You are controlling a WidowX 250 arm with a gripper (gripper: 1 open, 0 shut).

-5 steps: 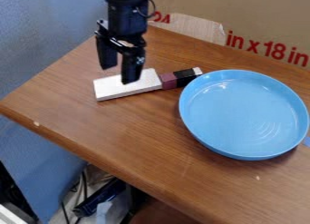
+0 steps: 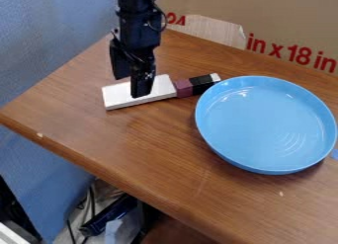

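Note:
My black gripper (image 2: 130, 75) hangs at the top left, low over a long bar with a white section (image 2: 122, 99), a maroon section (image 2: 184, 88) and a black, silver-tipped end. Its fingers point down near the white section; whether they touch it or have anything between them I cannot tell. A light blue round plate (image 2: 266, 124) sits at the right, beside the bar's far end.
The wooden table (image 2: 132, 159) is clear at the front and left. Behind it stands a cardboard box (image 2: 284, 26) with red lettering. A blue surface and some clutter lie beyond the table's left edge.
The gripper has moved slightly down and a little to the right, lower over the white section. The bar and plate have not moved.

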